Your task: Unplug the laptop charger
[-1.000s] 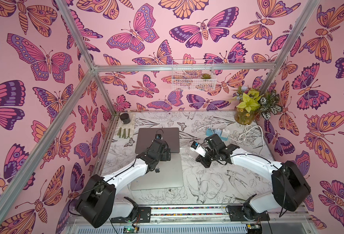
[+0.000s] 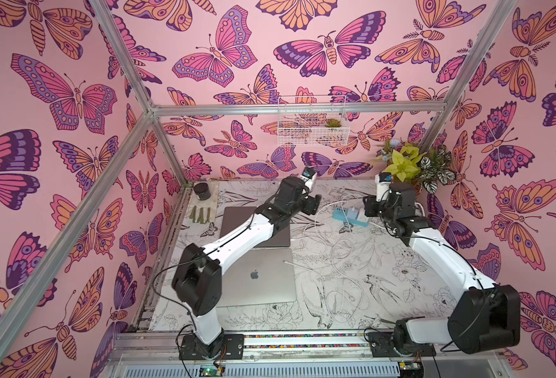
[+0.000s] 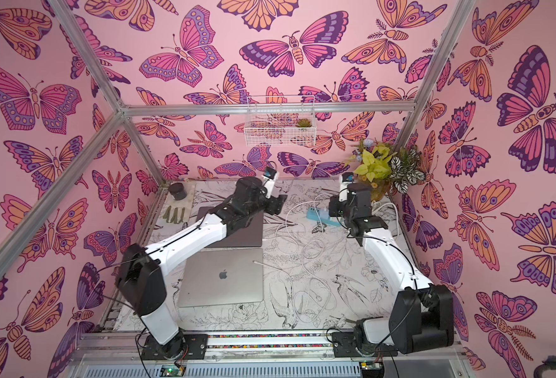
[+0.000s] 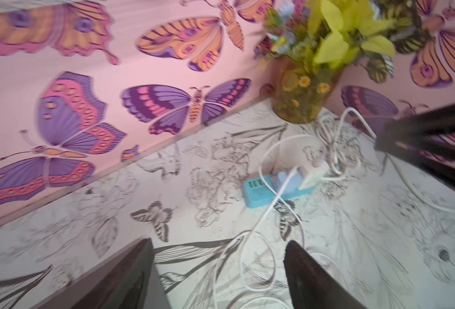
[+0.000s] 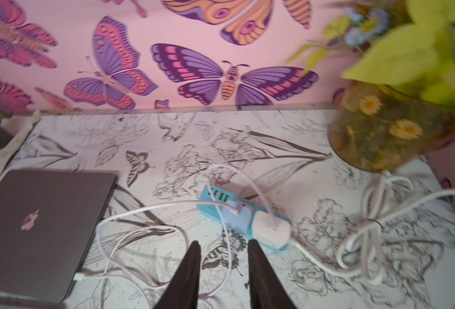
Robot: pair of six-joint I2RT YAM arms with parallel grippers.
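Observation:
A blue power strip [image 5: 212, 193] lies on the table with two white adapters, a charger [image 5: 237, 214] and another plug [image 5: 271, 229], side by side on it. A thin white cable [image 5: 155, 207] arcs away from the charger. Its connector end [image 2: 288, 263] lies at the right edge of the silver laptop [image 2: 252, 280]; whether it is seated there I cannot tell. My left gripper is open above the table, left of the strip, with nothing between its fingers. Open and empty, my right gripper hovers near the strip, on its near side in its wrist view.
A dark laptop [image 5: 42, 226] lies behind the silver one. Coiled white cord [image 5: 374, 226] and a flower pot [image 5: 382, 128] occupy the back right. A dark cup [image 2: 201, 191] stands at back left. The front right table is clear except for loose cable.
Both arms have reached toward the back of the table. The left gripper moved right, off the laptops; the right gripper moved back and right, beside the power strip.

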